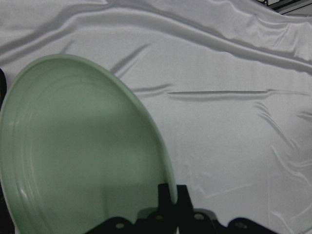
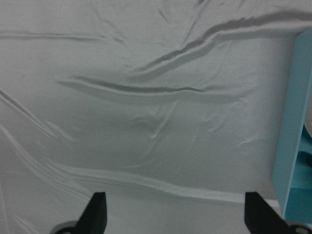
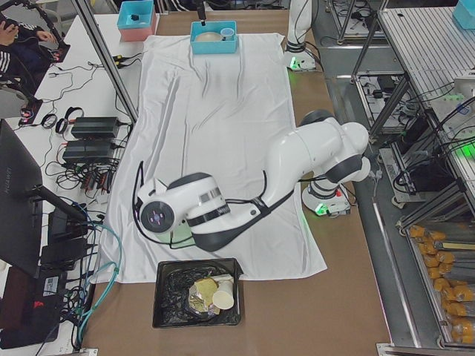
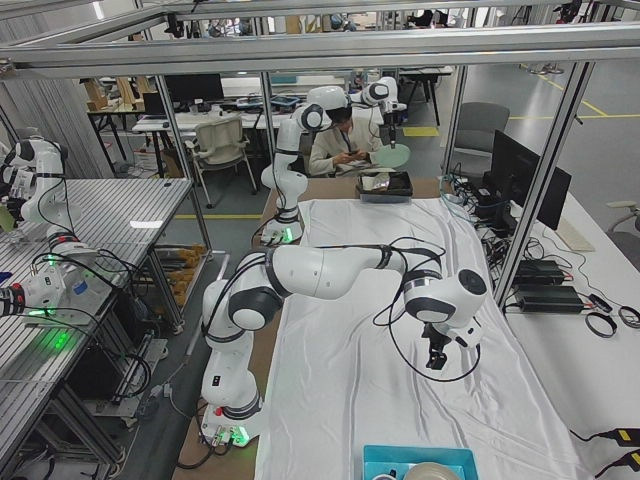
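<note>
A pale green plate [image 1: 83,141] fills much of the left wrist view, its rim between the fingers of my left gripper, which is shut on it. In the camera right view that plate [image 4: 392,156] hangs above the dark bin [image 4: 398,187] at the far end; in the camera left view the arm mostly hides it. The black-lined bin [image 3: 167,311] holds a crumpled wrapper and pale cups or containers. My right gripper is open over bare cloth, beside a blue bin [image 2: 287,146].
The white cloth [image 3: 208,126] covers the table and is largely clear. The blue bin [image 3: 213,46] at the far end holds a round beige item and a cup. Cables, a monitor [image 3: 18,222] and metal frame posts border the table.
</note>
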